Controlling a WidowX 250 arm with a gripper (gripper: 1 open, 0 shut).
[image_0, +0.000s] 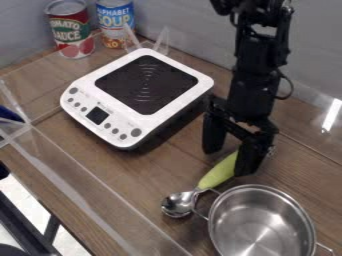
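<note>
The black gripper (238, 145) is lowered over the far end of a yellow-green spoon handle (215, 175), its dark fingers close around or just above that end; whether they hold it cannot be seen. The spoon's metal bowl (179, 205) rests on the wooden counter, against the side of a steel pot (261, 222) at the front right.
A white induction cooker (138, 96) stands left of the gripper. Cans of tomato sauce (76, 28) and soup (116, 22) are at the back left corner. A wall runs behind; bare counter (100, 175) lies at the front left.
</note>
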